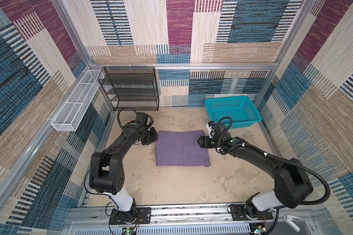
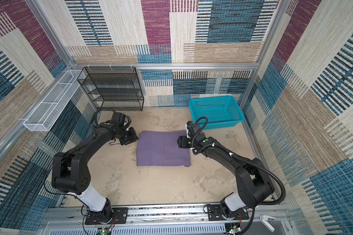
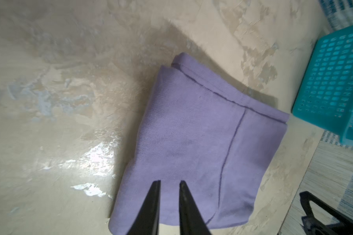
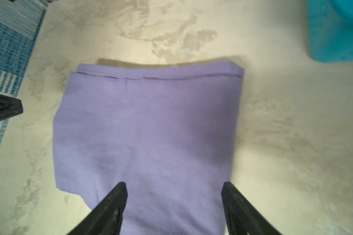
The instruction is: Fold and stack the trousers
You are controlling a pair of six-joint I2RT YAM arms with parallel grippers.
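The purple trousers (image 1: 172,150) lie folded in a flat rectangle in the middle of the table, with a seam across them and one lower corner slightly askew. My left gripper hovers above their left side, its fingers a short way apart with no cloth held between them. My right gripper stands open over the trousers' right side, with nothing held between its fingers.
A teal basket (image 1: 233,111) sits at the back right, close behind the trousers. A black wire rack (image 1: 129,88) stands at the back left, and a white wire shelf (image 1: 76,101) hangs on the left wall. The front of the table is clear.
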